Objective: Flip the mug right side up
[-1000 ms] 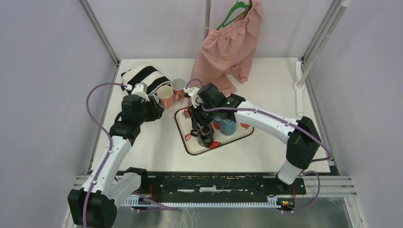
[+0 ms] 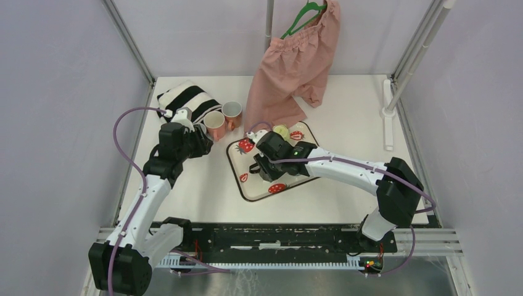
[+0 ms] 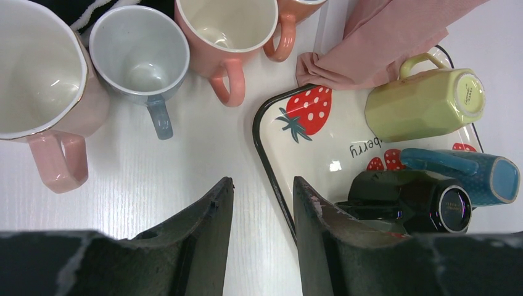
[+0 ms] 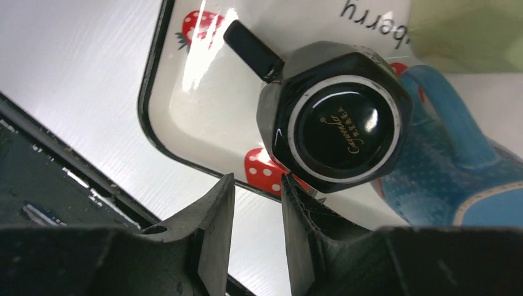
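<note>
In the right wrist view, a black faceted mug (image 4: 345,120) lies in the strawberry tray (image 4: 145,117), its round base facing the camera and its handle pointing up-left. The left wrist view shows the same black mug (image 3: 410,196) on its side, base to the right. My right gripper is over the tray's front part with its fingers parted and nothing between them; one finger (image 4: 296,209) is close to the mug's lower edge, and contact cannot be told. My left gripper stands open and empty at the tray's left, beside upright mugs.
A blue mug (image 3: 475,176) lies against the black one, and a yellow-green mug (image 3: 422,105) lies behind. Several upright mugs, including a pink one (image 3: 225,46), stand at the back left. Pink shorts (image 2: 290,68) hang down to the tray's rear edge. White table at the right is clear.
My right gripper came forward from behind the black mug to its front side, now covering most of it from above. The left arm stayed still.
</note>
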